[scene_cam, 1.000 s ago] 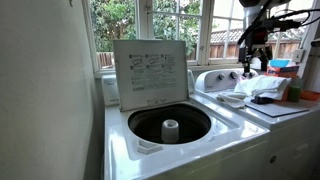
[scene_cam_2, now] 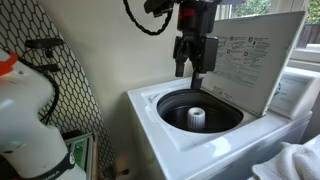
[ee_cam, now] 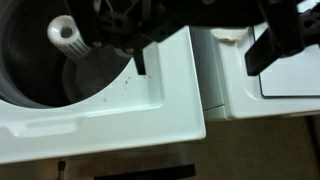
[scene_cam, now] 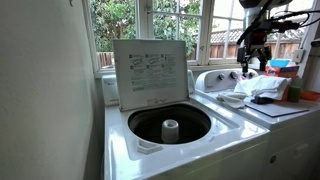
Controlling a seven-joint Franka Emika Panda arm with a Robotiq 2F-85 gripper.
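A white top-loading washer (scene_cam: 185, 158) stands with its lid (scene_cam: 152, 72) raised; printed instructions cover the lid's inside. Its round dark tub (scene_cam: 150, 126) is uncovered, with a pale agitator (scene_cam_2: 196, 120) at the centre. No laundry shows in the visible part of the tub. My gripper (scene_cam_2: 189, 73) is open, its fingers well apart and nothing between them. In the second exterior view it appears in front of the tub and raised lid, above the washer's top. The wrist view looks down past the gripper onto the washer's corner, with the agitator (ee_cam: 68, 36) at upper left.
A white cloth (scene_cam: 262, 87) lies on the neighbouring white machine (scene_cam: 292, 112), near an orange-and-blue box (scene_cam: 283, 69) and a green container (scene_cam: 294, 91). A wall (scene_cam: 45, 90) closes off the washer's left side; windows stand behind.
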